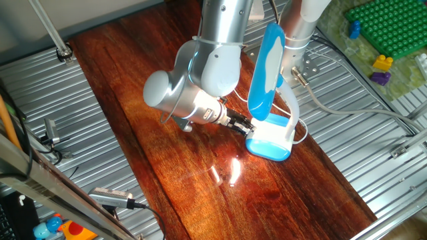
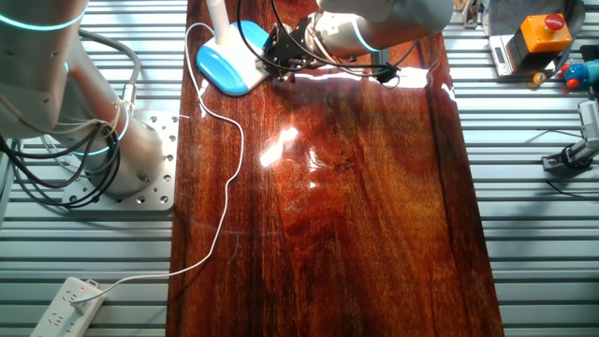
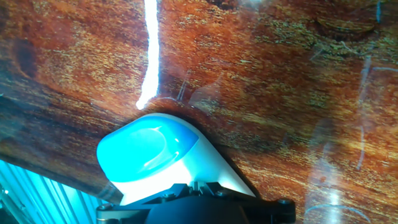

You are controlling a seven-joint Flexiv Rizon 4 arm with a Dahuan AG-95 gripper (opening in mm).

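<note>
A blue and white desk lamp stands on the wooden table, its base [image 1: 269, 148] near the table's right side in exterior view 1. The blue and white lamp head [image 1: 265, 73] rises above that base on a curved white stem [image 1: 291, 107]. My black gripper [image 1: 252, 127] reaches to the white part of the base from the left, its tips at or very near the surface; exact contact cannot be made out. In the wrist view the gripper appears shut, its tips close together over the white area, with nothing visible between them. The blue end of the base [image 3: 146, 148] lies beyond.
A white cord [image 2: 241, 150] runs from the lamp along the table's edge to a power strip [image 2: 65, 307]. Most of the wooden table [image 2: 328, 243] is bare. An orange box with a red button [image 2: 543, 39] sits off the table.
</note>
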